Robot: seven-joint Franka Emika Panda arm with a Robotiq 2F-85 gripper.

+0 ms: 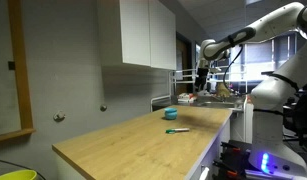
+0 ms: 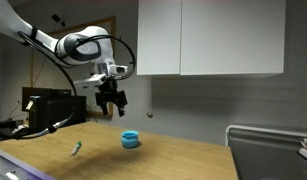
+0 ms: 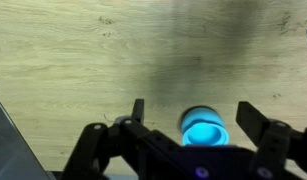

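A blue round container stands on the wooden counter; in exterior view 2 the container is close to the back wall. High above the counter hangs my gripper, well clear of everything on it. The wrist view looks down on the open gripper, its fingers spread wide and bare wood visible between their tips. There the container appears lower in the picture, partly covered by the gripper body. A slim green object lies on the counter; exterior view 2 shows this green object left of the container.
White wall cabinets hang over the counter's back. The wooden counter is mostly bare to the left of the container in exterior view 1. A sink area adjoins the counter at the right in exterior view 2.
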